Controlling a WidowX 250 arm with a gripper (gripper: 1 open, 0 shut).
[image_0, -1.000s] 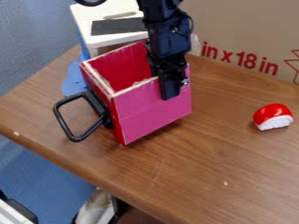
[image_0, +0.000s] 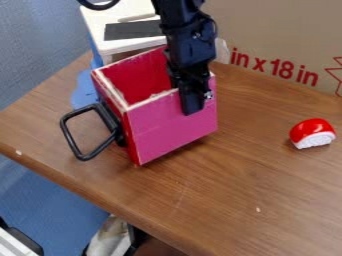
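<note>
A pink and red open box (image_0: 170, 128) with a black square handle (image_0: 68, 133) stands on the wooden table toward the left back. My black arm comes down from the top, and its gripper (image_0: 195, 93) is at the box's right upper part, over the near pink wall. Whether the fingers are shut on that wall or open is hard to see.
A red and white object (image_0: 311, 132) lies on the bare right part of the wooden table (image_0: 254, 200). A white and dark item (image_0: 128, 30) is behind the box, and a cardboard sheet (image_0: 287, 30) stands at the back. The table's left edge drops to blue floor.
My arm and gripper have shifted very slightly at the box's right side. The box looks nearly unmoved.
</note>
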